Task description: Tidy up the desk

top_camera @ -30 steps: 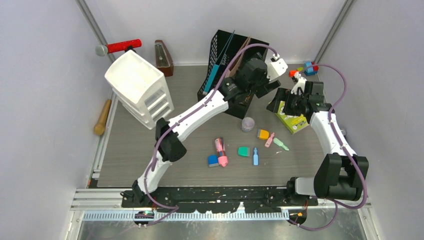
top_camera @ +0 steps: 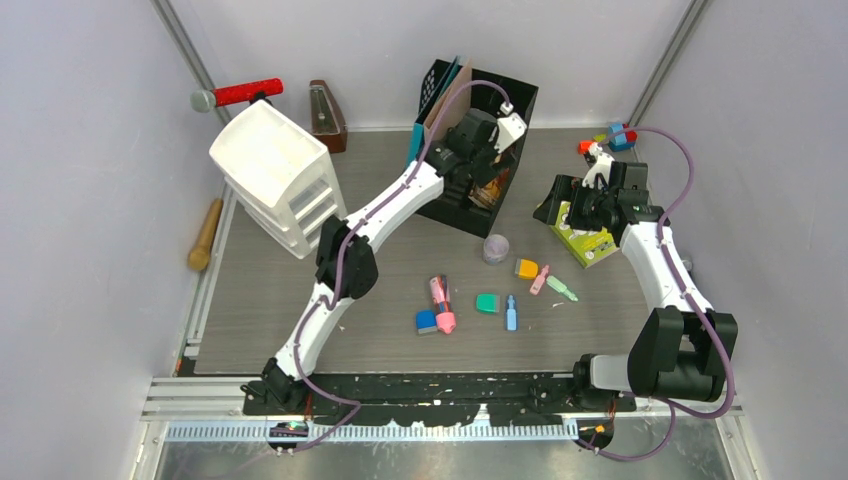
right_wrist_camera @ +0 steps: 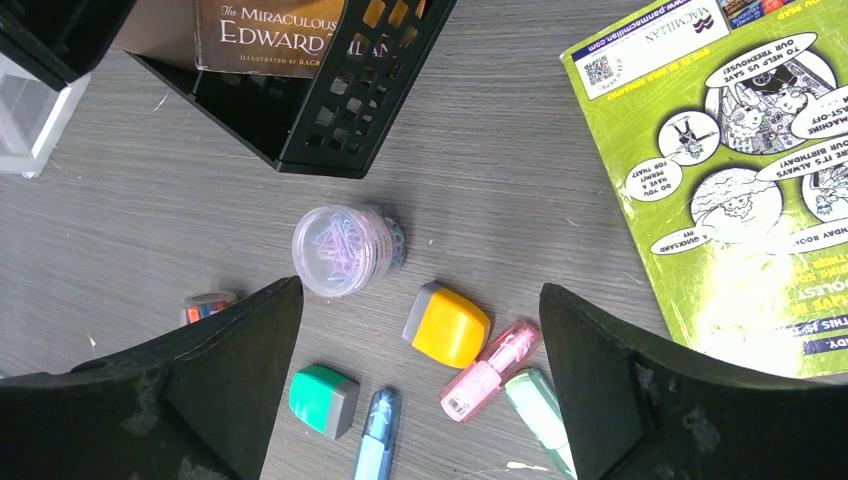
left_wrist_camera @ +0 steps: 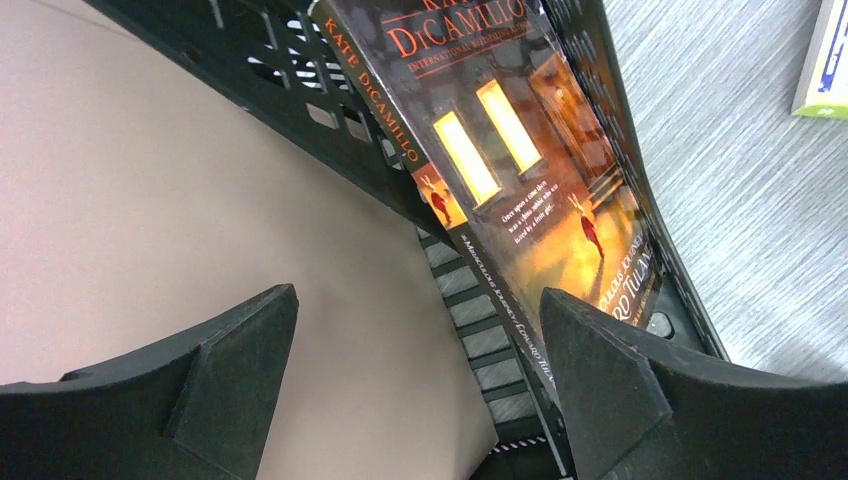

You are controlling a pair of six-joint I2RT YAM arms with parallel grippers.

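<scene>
The black file holder (top_camera: 450,210) at the back holds folders and a dark book (left_wrist_camera: 510,190) with orange lettering. My left gripper is open over the holder, its fingers either side of the book's spine area and a tan folder (left_wrist_camera: 200,240). My right gripper hangs open above the green activity book (right_wrist_camera: 740,250). Below it are a clip jar (right_wrist_camera: 335,250), a yellow highlighter (right_wrist_camera: 450,330), a green one (right_wrist_camera: 315,395), a pink marker (right_wrist_camera: 480,380), a light green marker (right_wrist_camera: 535,410) and a blue marker (right_wrist_camera: 378,430).
A white drawer unit (top_camera: 255,150) stands on the left. A metronome (top_camera: 325,115) and red toy blocks (top_camera: 630,135) sit at the back. A pink item (top_camera: 440,300) and blue highlighter (top_camera: 425,321) lie mid-desk. The front-left desk is mostly clear.
My left gripper has moved left over the file holder, and the folders in it have shifted, now pushed over toward the holder's left side. The right arm is still.
</scene>
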